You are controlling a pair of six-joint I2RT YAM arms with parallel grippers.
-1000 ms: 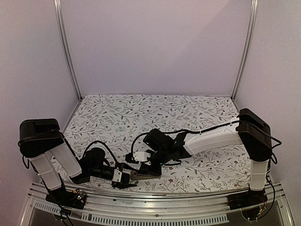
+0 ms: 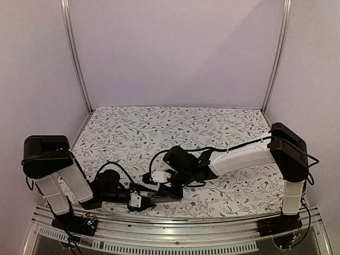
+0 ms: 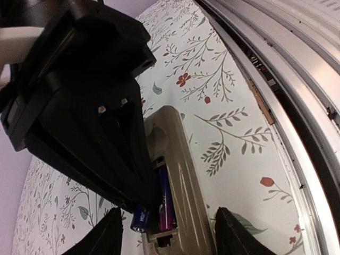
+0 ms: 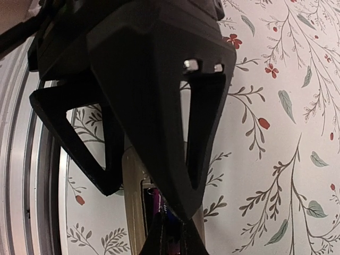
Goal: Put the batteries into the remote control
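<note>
The remote control [image 3: 186,212] lies on the table with its battery compartment facing up. One purple battery [image 3: 166,202] rests lengthwise inside it. My right gripper is shut on a second, blue battery [image 3: 141,219], held tilted at the compartment's side next to the purple one. Most of that battery is hidden behind the right fingers. My left gripper is part open, with one fingertip on each side of the remote's near end; whether they touch it cannot be seen. In the top view both arms nearly cover the remote [image 2: 164,200].
A metal rail [image 2: 159,226] runs along the table's front edge, close to the remote. The patterned tabletop [image 2: 175,125] behind the arms is clear, and so is its right side.
The left gripper has shifted slightly at the remote's left end, and its front finger looks drawn in a little. The right arm and the remote look almost still.
</note>
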